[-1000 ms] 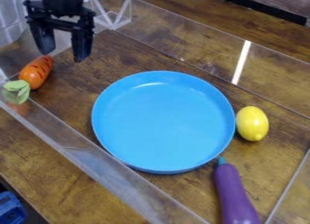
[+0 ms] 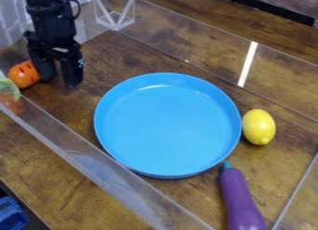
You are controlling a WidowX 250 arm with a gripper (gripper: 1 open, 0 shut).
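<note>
My black gripper (image 2: pixel 55 64) is at the upper left of the camera view, lowered beside an orange carrot (image 2: pixel 24 74) with a green top. It stands open, with one finger by the carrot's right end. A large blue plate (image 2: pixel 166 122) lies in the middle.
A yellow lemon (image 2: pixel 258 127) lies right of the plate, and a purple eggplant (image 2: pixel 241 198) is at the lower right. Clear walls edge the wooden surface (image 2: pixel 174 38). The area behind the plate is clear.
My gripper has come down from above to beside the carrot. The plate, lemon and eggplant have not moved.
</note>
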